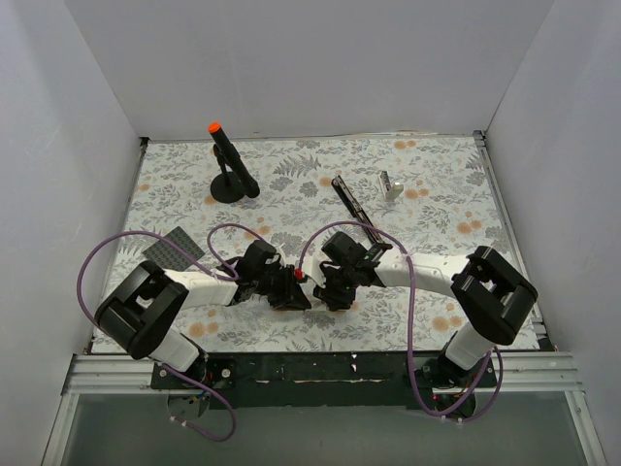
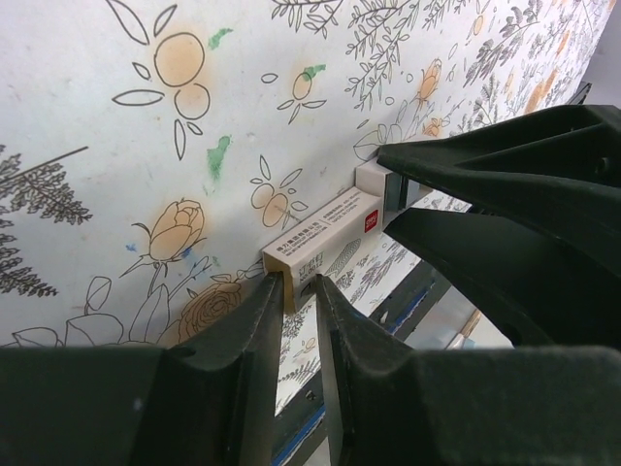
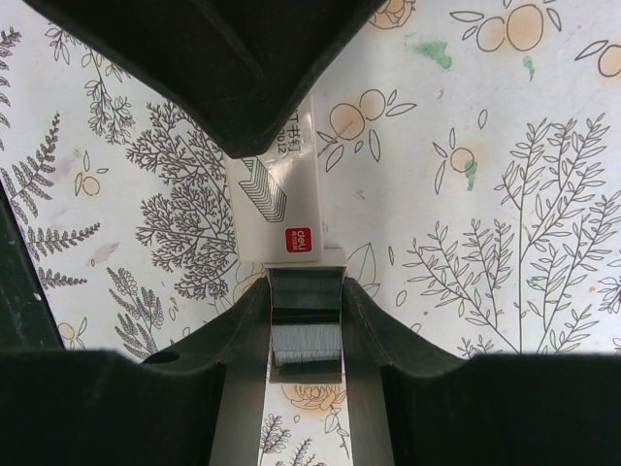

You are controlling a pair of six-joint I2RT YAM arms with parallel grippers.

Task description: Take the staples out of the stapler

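A small white staple box [image 2: 330,233] with a red label lies low over the table. In the left wrist view my left gripper is at the box's near end, its fingers close on that end, part open or closing. In the right wrist view my right gripper is shut on a holder of silver staples at the other end of the box [image 3: 274,204]. In the top view both grippers meet at the table's front middle, mostly hiding these things.
A long black opened stapler body [image 1: 351,204] lies behind the grippers. A small white object [image 1: 390,188] sits at back right, a black stand [image 1: 228,184] with an orange-tipped bar at back left, a dark mesh pad [image 1: 173,248] at left.
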